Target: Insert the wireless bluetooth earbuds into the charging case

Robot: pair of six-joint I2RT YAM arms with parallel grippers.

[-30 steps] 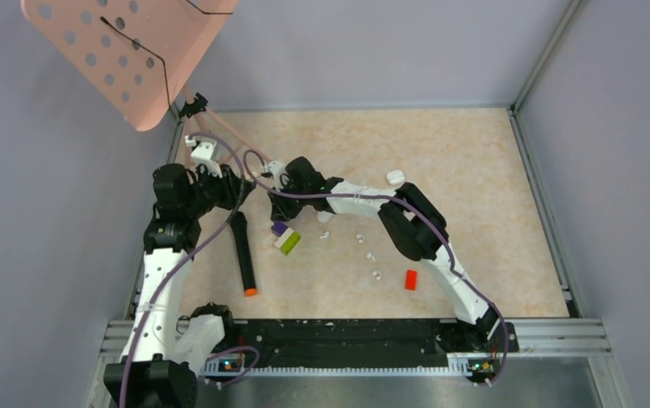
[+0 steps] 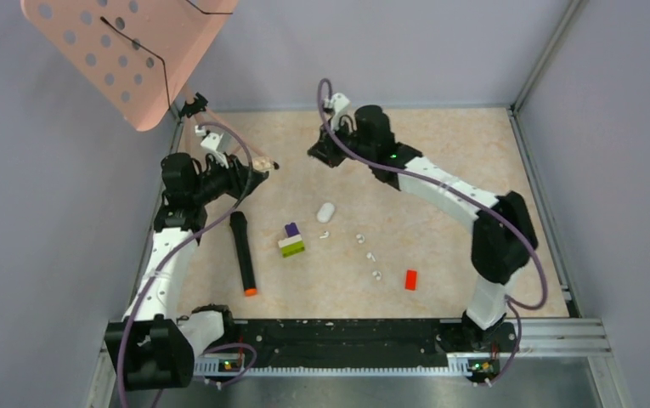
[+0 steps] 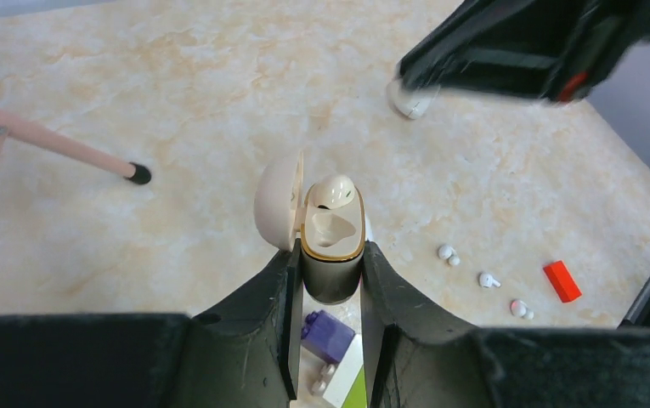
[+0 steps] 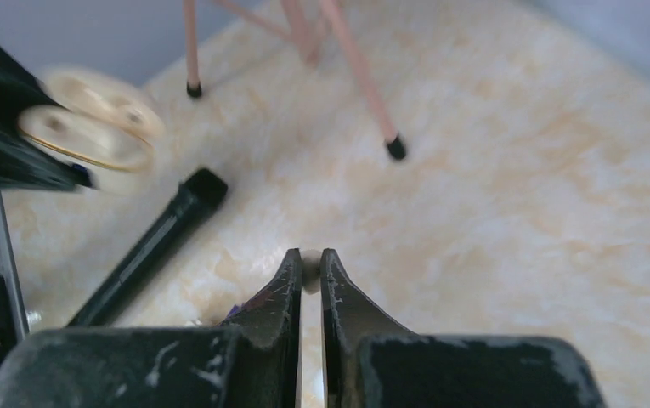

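Observation:
My left gripper is shut on the open white charging case (image 3: 332, 234), held up at the table's left side with one earbud (image 3: 335, 187) in a slot and the other slot empty. My right gripper is shut on a small pale piece (image 4: 311, 263), probably an earbud, mostly hidden by the fingers; it hangs higher up toward the back middle, apart from the case. Small white earbuds (image 2: 360, 239) lie loose on the middle and front of the table.
A black microphone (image 2: 243, 255) lies at the left, a block stack (image 2: 291, 246) beside it, a red block (image 2: 410, 280) at the front right. A white oval item (image 2: 325, 212) lies mid-table. Pink stand legs (image 3: 75, 144) occupy the back left.
My right arm has risen and swung back and right, away from the blocks and my left gripper. My left gripper with the case has shifted slightly right.

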